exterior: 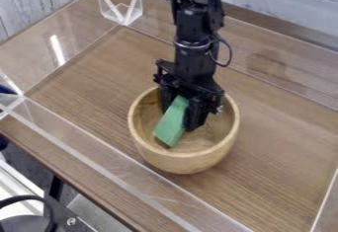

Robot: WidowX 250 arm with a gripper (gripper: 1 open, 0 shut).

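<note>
A round wooden bowl (189, 158) sits on the brown table. Inside it is a green object (172, 126), tilted. The black robot arm comes down from the top, and its gripper (183, 107) is at the upper part of the green object, inside the bowl's rim, shut on it. The fingertips are partly hidden by dark parts of the gripper and by the object.
The wooden table (93, 88) is mostly clear around the bowl. A clear angular stand (121, 9) is at the back left. Dark cables lie at the lower left, off the table's edge.
</note>
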